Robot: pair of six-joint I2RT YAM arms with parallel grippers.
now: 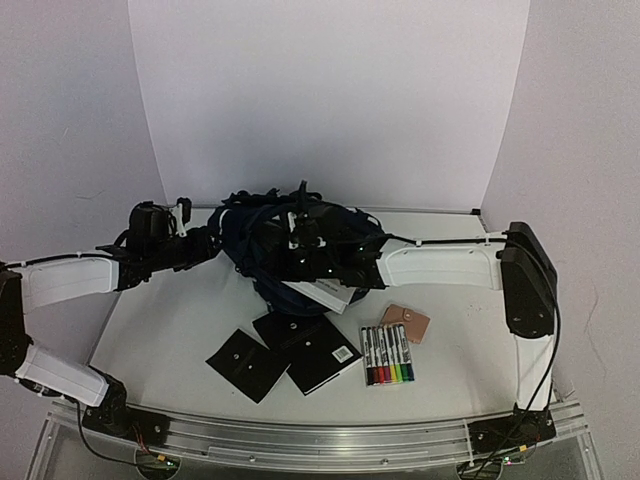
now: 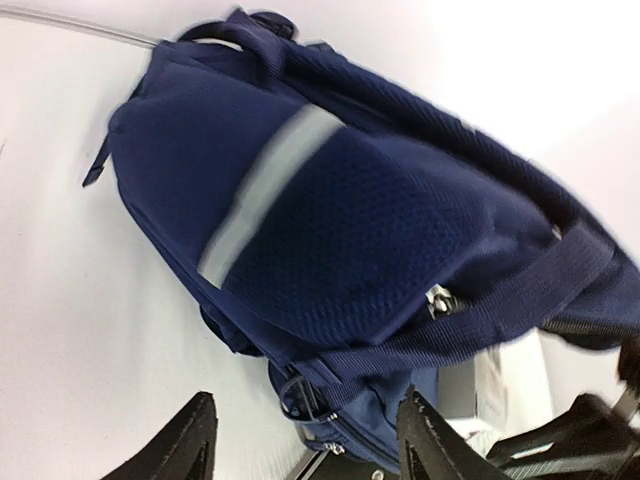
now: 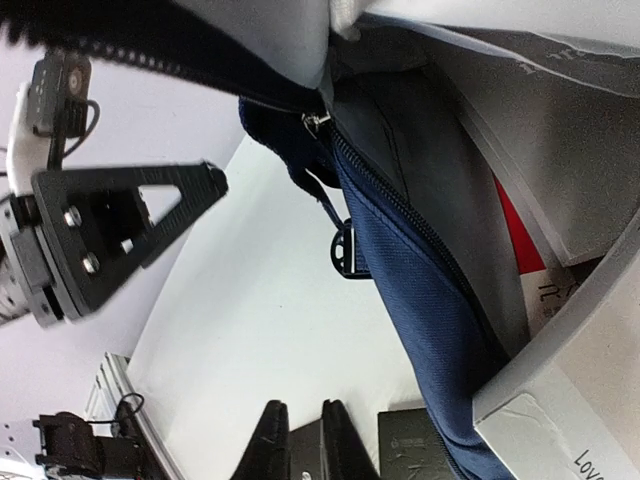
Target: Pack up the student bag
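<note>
The navy bag (image 1: 235, 240) lies slumped at the back of the table, its mouth toward the front, with a white book (image 1: 328, 291) jutting out. Inside, the right wrist view shows grey lining (image 3: 450, 200), a book (image 3: 585, 370) and a red edge (image 3: 515, 228). My left gripper stands open at the bag's left side, nothing between its fingers. Over the bag's front, my right gripper has a narrow gap between its fingertips, and nothing shows in it. In front lie a black notebook (image 1: 318, 355), a black folder (image 1: 247, 366), a marker set (image 1: 388, 355) and a pinkish wallet (image 1: 408, 321).
Bare table (image 1: 455, 340) stretches along the right, and the left front is clear too. A strap with a buckle (image 3: 350, 250) dangles from the bag. The metal rail (image 1: 300, 428) runs along the front edge; walls enclose the sides and back.
</note>
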